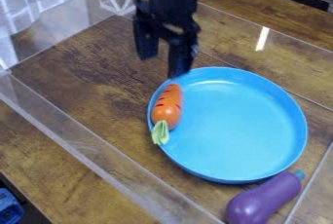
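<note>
My dark gripper (166, 48) hangs at the top centre, blurred, with its fingers apart and open, above and behind the blue plate. An orange toy carrot (168, 106) with a pale green top lies on the left side of the round blue plate (247, 130). A purple toy eggplant (260, 199) lies outside the plate at the lower right.
The wooden surface (78, 82) is clear left of the plate and behind it at the right. Clear plastic walls edge the area. A small blue object (7, 208) sits at the lower left corner, outside the wall.
</note>
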